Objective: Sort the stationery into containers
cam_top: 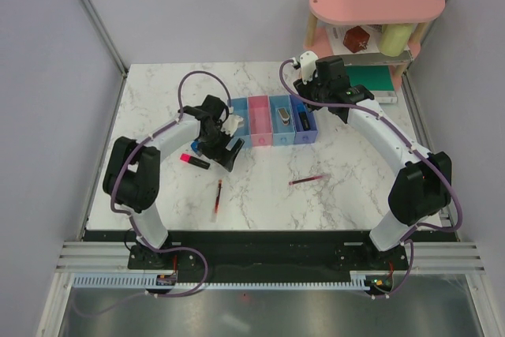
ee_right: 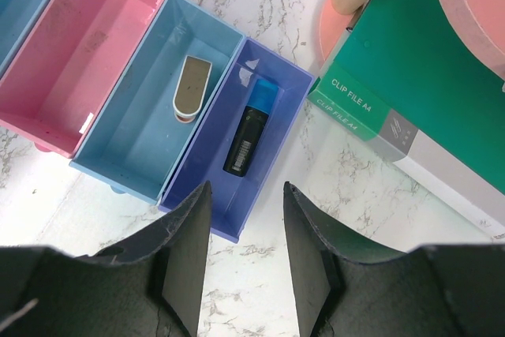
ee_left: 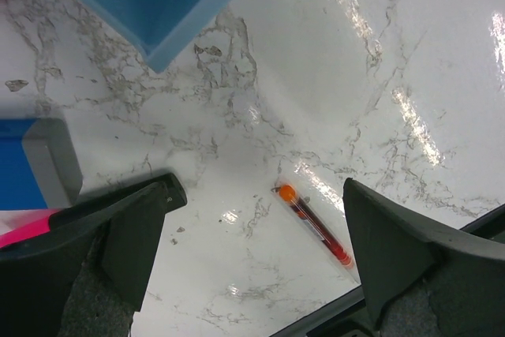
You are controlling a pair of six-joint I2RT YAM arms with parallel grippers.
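My left gripper stands open above the table, nothing between its fingers. Beyond its left finger lie a pink-and-black marker point(ee_left: 118, 195) and a blue-and-grey block point(ee_left: 39, 165), both partly cut off in the left wrist view. A red pen with an orange end point(ee_left: 316, 226) lies near the right finger. My right gripper is part open and empty over the near end of the purple bin point(ee_right: 272, 165). In that bin rests a black stick with a blue cap point(ee_right: 248, 136). The light-blue bin point(ee_right: 142, 136) beside it holds a grey-topped oblong item point(ee_right: 192, 86).
A pink bin point(cam_top: 259, 104) and another blue bin point(cam_top: 243, 133) complete the row; the pink one is empty. Another red-and-dark pen point(cam_top: 308, 179) lies front right. A pink-topped shelf point(cam_top: 376, 3) with a green file box point(ee_right: 347, 100) stands back right. The front middle is clear.
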